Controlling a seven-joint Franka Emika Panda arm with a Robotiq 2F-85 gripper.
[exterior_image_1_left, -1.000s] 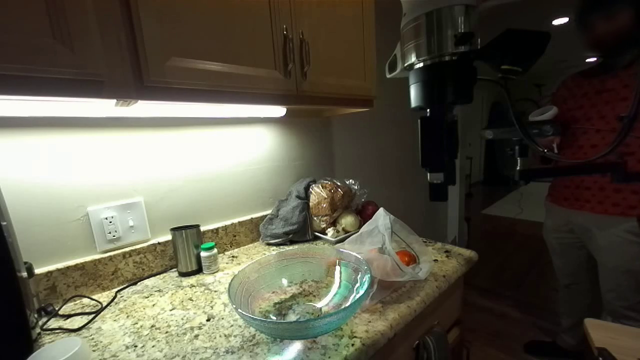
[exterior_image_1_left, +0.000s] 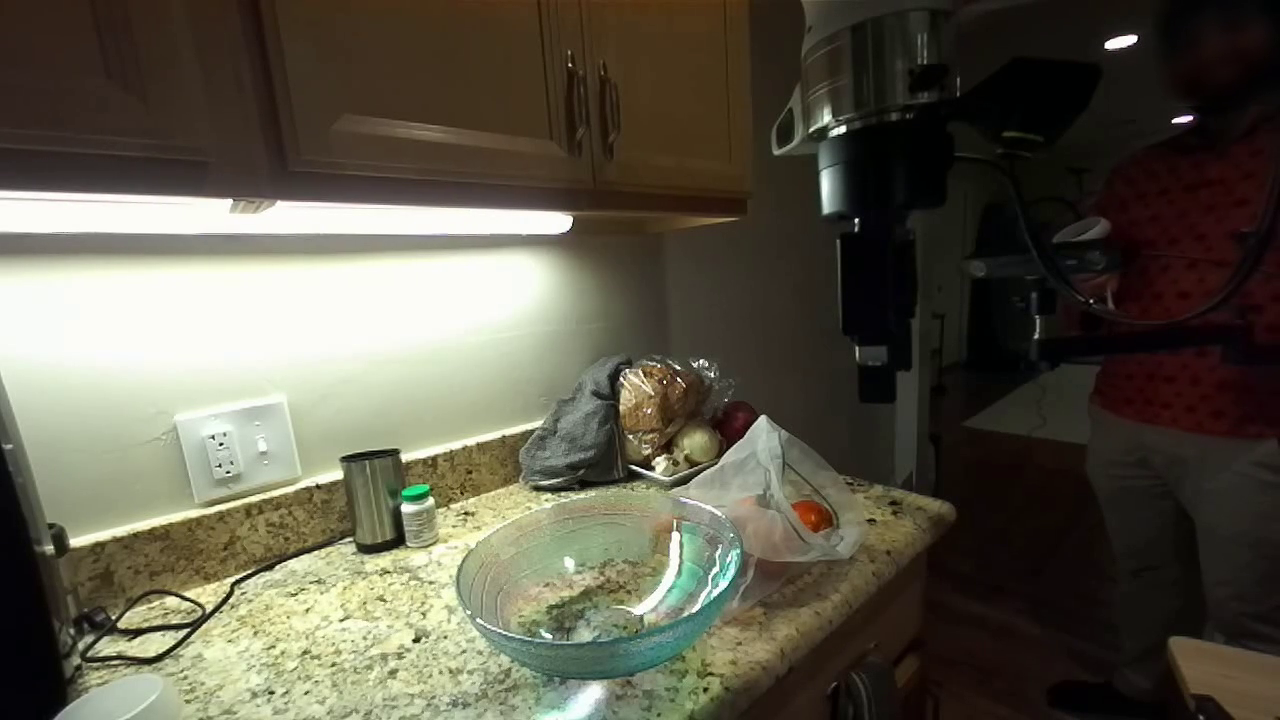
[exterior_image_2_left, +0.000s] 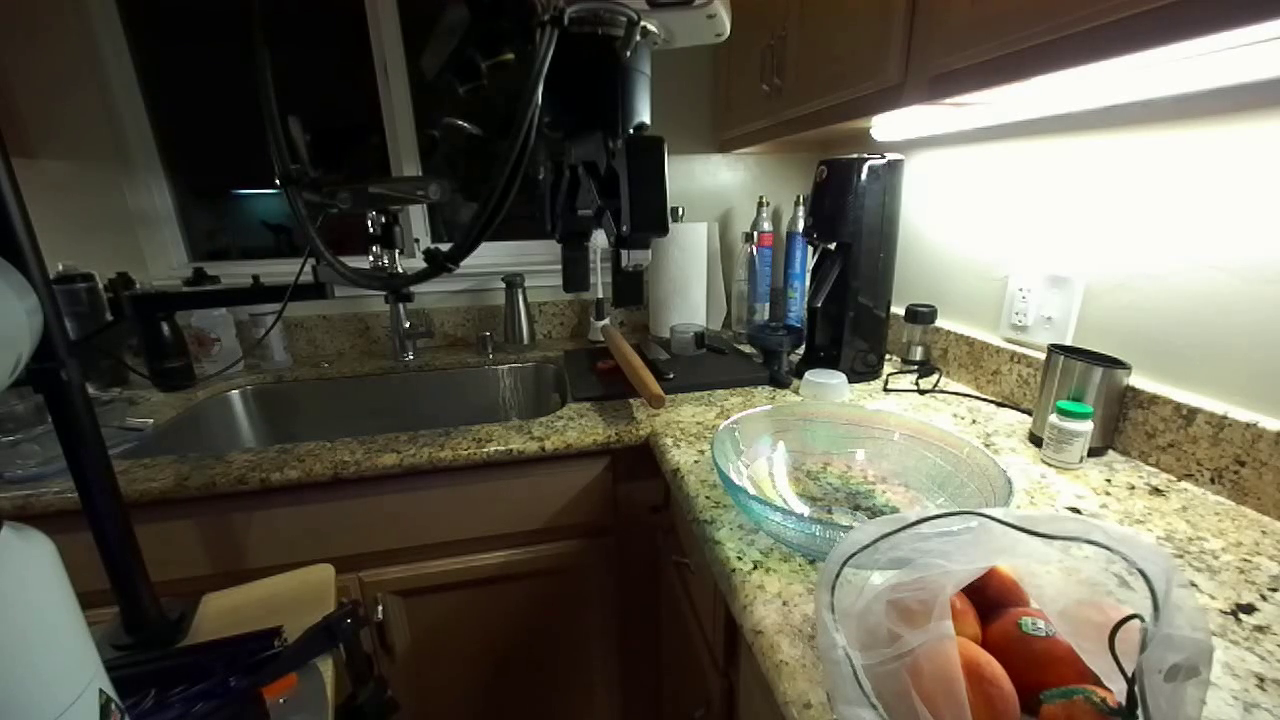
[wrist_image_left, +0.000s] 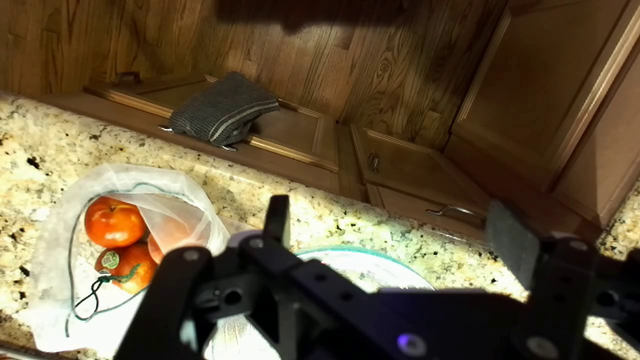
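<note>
My gripper is open in the wrist view, its two fingers (wrist_image_left: 277, 219) wide apart with nothing between them. It hangs pointing down, well above the counter, in exterior view 2 (exterior_image_2_left: 602, 274). A large clear glass bowl (exterior_image_1_left: 600, 654) with a greenish tint stands on the counter, and the granite shows through it. Close beside it lies a white mesh bag (wrist_image_left: 54, 288), open at its mouth. Tomatoes (wrist_image_left: 115, 222) show inside the bag, some with stickers. In the wrist view my gripper's body covers much of the bowl.
A steel tumbler (exterior_image_1_left: 374, 504) and a green-capped bottle (exterior_image_1_left: 419, 518) stand near the wall. A sink (exterior_image_2_left: 360, 408), a coffee machine (exterior_image_2_left: 854, 264) and a wooden-handled tool (exterior_image_2_left: 632, 364) are farther off. The counter's front edge runs close to the bowl. A person (exterior_image_1_left: 1182, 288) stands at the right.
The arm, bowl and bag stand as before. Only the person at the right has shifted very slightly.
</note>
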